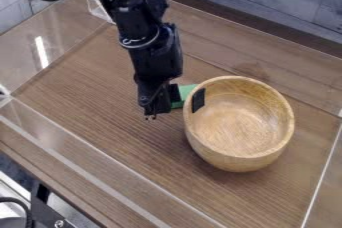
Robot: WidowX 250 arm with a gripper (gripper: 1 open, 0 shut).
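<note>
The black arm reaches down from the top, its gripper (162, 106) low over the wooden table, just left of a large tan bowl (238, 122). A green object (182, 93) lies behind the gripper against the bowl's left side, partly hidden by both. The gripper looks shut; whether anything is between its fingers is hard to see.
The wooden table (107, 142) is mostly clear to the left and front. Walls or raised wooden edges border the back, and a black cable (14, 207) lies off the table at the lower left.
</note>
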